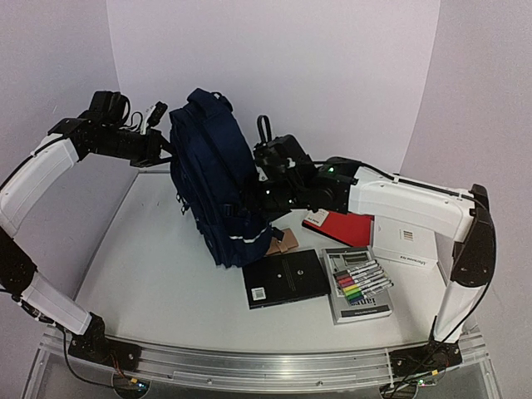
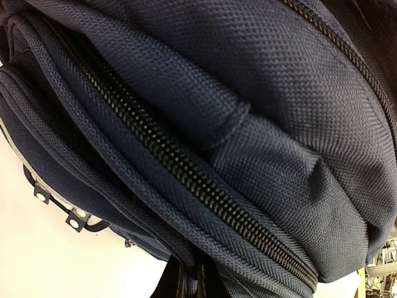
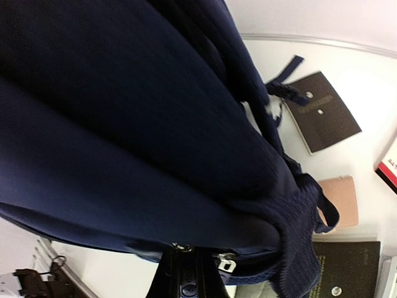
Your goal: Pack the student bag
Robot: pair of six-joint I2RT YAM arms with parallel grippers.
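A navy backpack (image 1: 214, 174) stands tilted on the left-middle of the table and fills much of both wrist views. My left gripper (image 1: 169, 156) is at its upper left side; in the left wrist view, the fingers (image 2: 166, 280) are close together on the fabric edge below a black zipper (image 2: 186, 177). At the bag's right side is my right gripper (image 1: 256, 193). Its fingers (image 3: 162, 276) sit close together below a small metal zipper part (image 3: 182, 247), but whether they grip anything is too dark to make out. The bag's inside is hidden.
Right of the bag lie a black notebook (image 1: 283, 291), a tan item (image 1: 285, 240), a grey box (image 1: 366, 311) with several markers (image 1: 362, 281), a red item (image 1: 349, 229) and a white box (image 1: 406, 241). A dark booklet (image 3: 325, 115) lies behind. The table's left front is clear.
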